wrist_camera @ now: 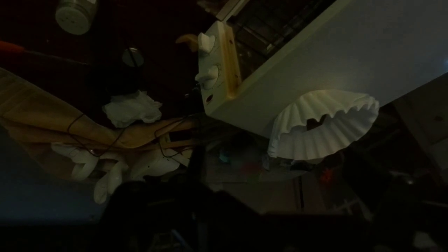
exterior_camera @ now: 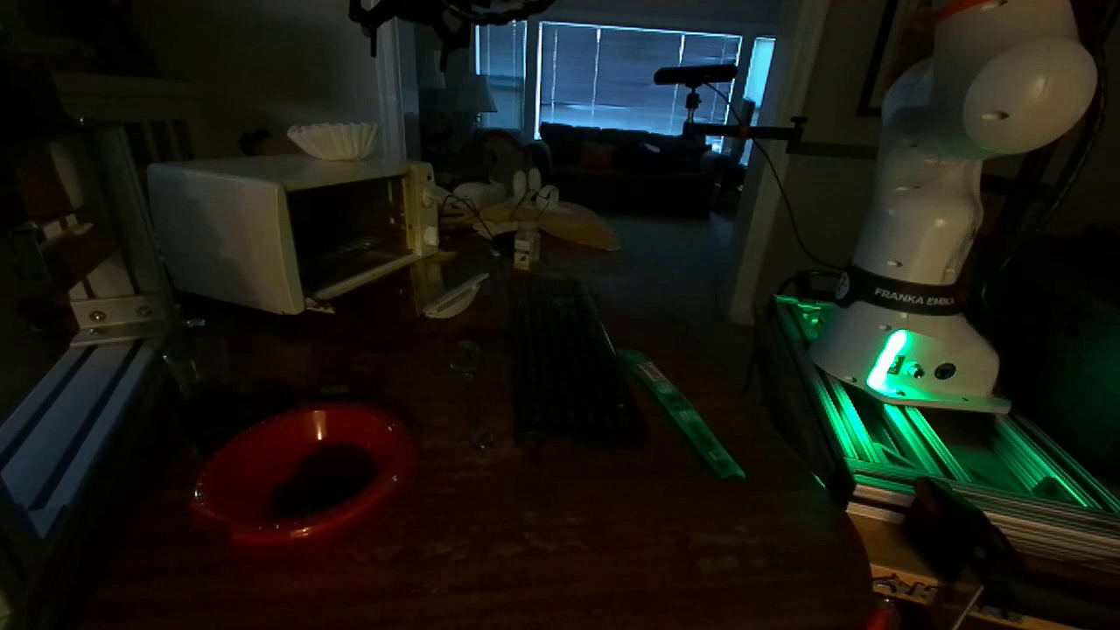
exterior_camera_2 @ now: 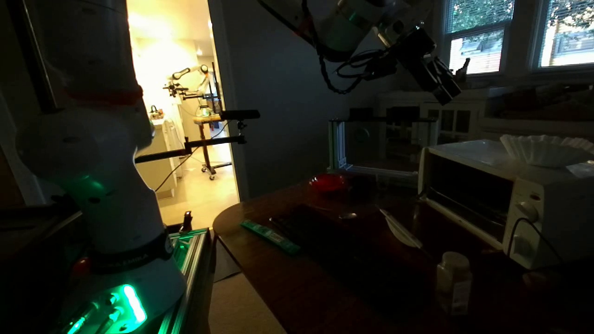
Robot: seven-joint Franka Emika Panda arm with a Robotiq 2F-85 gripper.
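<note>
High above the table hangs my gripper (exterior_camera_2: 449, 95), out past the toaster oven's height in exterior view 2. At the top edge of exterior view 1, two dark fingers (exterior_camera: 445, 51) show apart, with nothing seen between them. The white toaster oven (exterior_camera: 226, 226) stands with its front uncovered and its inside dark. On its top sits a white fluted paper filter (wrist_camera: 323, 126), large in the wrist view. The wrist view is very dark, and the fingers there are hard to make out.
A red bowl (exterior_camera: 304, 472), a black keyboard (exterior_camera: 572, 357) and a green strip (exterior_camera: 684, 413) lie on the table. A capped jar (exterior_camera_2: 454, 281) and a white dish (exterior_camera_2: 399, 229) are near the oven.
</note>
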